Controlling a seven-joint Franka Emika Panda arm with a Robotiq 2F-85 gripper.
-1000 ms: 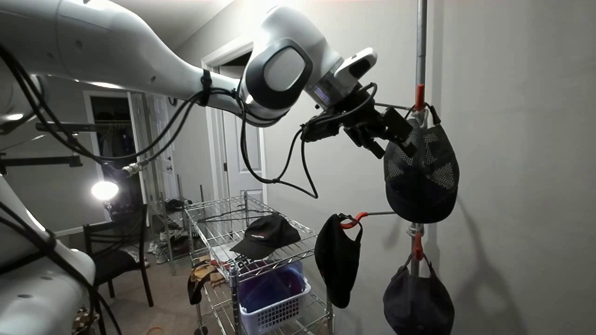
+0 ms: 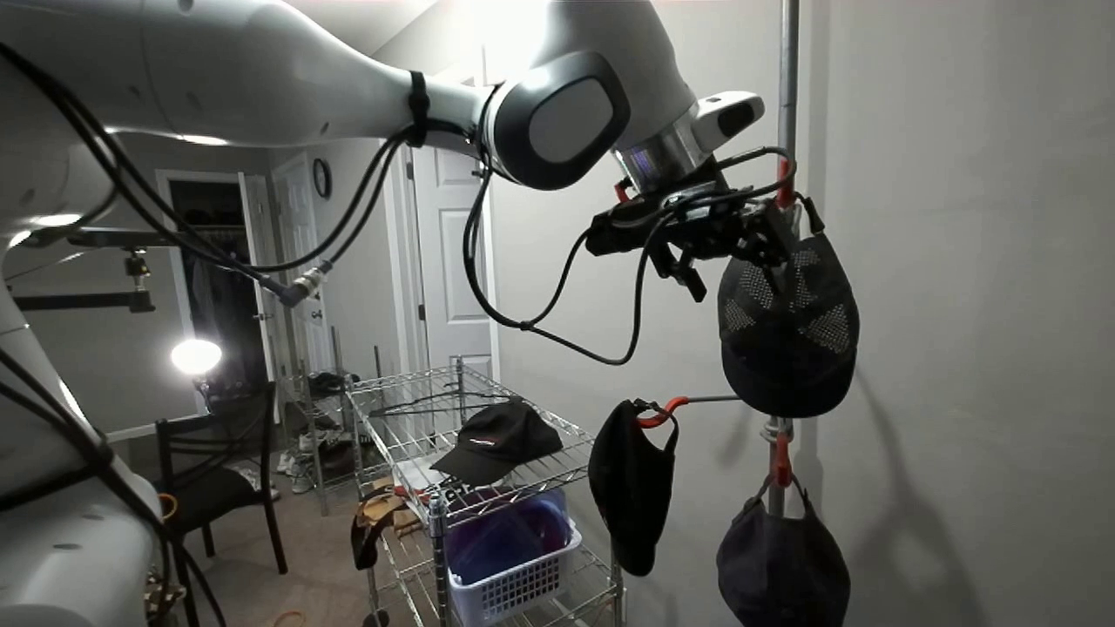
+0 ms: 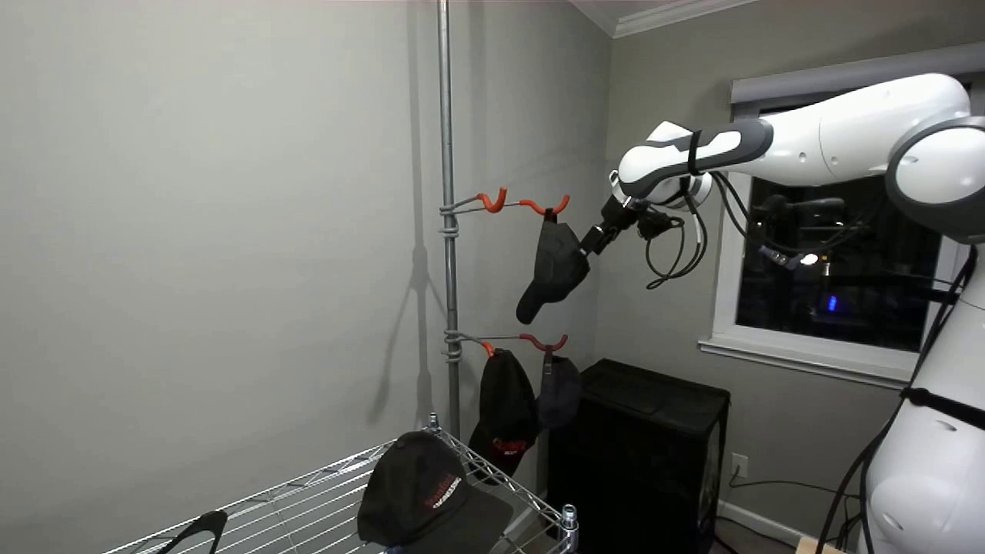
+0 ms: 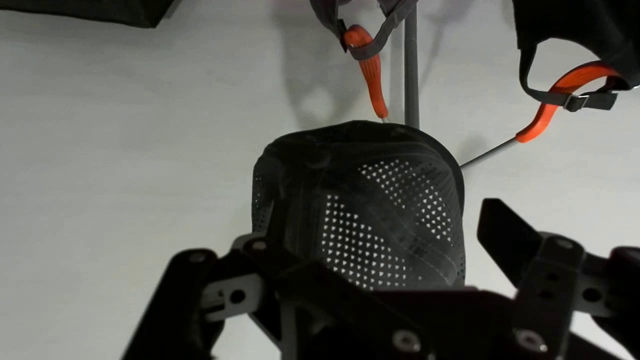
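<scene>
A black cap with perforated panels (image 2: 791, 324) hangs by its strap from an upper red hook (image 3: 546, 205) on the metal pole (image 3: 449, 138). My gripper (image 2: 738, 273) is up against the near side of this cap's crown. Seen from the side, the gripper (image 3: 591, 245) meets the crown well below the hook. In the wrist view the cap (image 4: 366, 228) fills the space between the spread fingers, with a clear gap to the right finger (image 4: 510, 240). The left finger overlaps the cap's edge; whether it touches cannot be told. Nothing is gripped.
Lower on the pole hang a black cap (image 2: 632, 491) and a dark cap (image 2: 784, 564) on red hooks. Another upper hook (image 3: 494, 203) is bare. A black cap (image 2: 499, 441) lies on the wire shelf (image 2: 538, 491), above a white basket (image 2: 512, 585).
The arm has moved right and slightly up, bringing my gripper from the cap's left side to in front of its upper part, and the wrist has turned. The caps look unmoved.
</scene>
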